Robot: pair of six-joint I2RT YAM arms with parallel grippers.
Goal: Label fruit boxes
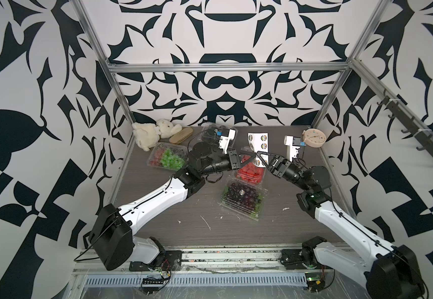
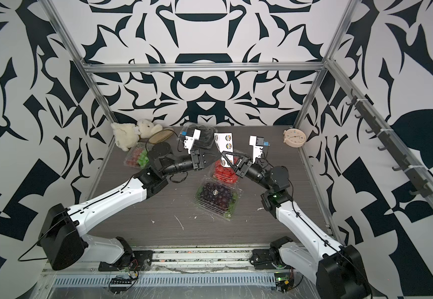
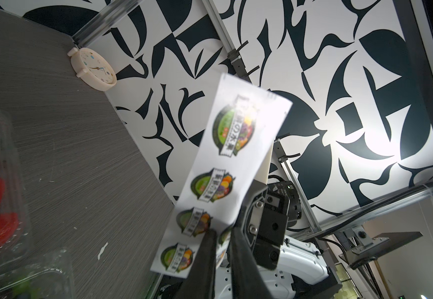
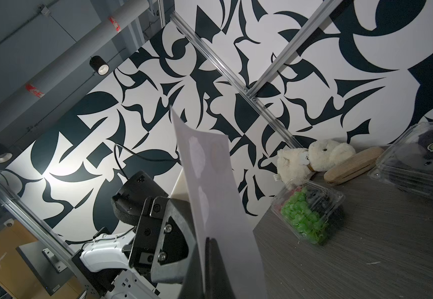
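A white sheet of fruit labels (image 3: pixel 236 124) is held upright by my right gripper (image 2: pixel 224 155), which is shut on it. My left gripper (image 1: pixel 250 157) is at the sheet's lower part, its fingers close together around a label area; whether they grip is unclear. Below lie clear boxes of red fruit (image 1: pixel 250 172) and of dark grapes (image 1: pixel 241 196), the latter with a round label on its lid. A box of green and red grapes (image 4: pixel 303 214) lies at the left, and another dark box (image 4: pixel 420 154) at the back.
A plush bear (image 1: pixel 145 134) and a wooden oval piece (image 1: pixel 181 135) lie at the back left. A small clock (image 1: pixel 314 138) stands at the back right. The front of the table is clear.
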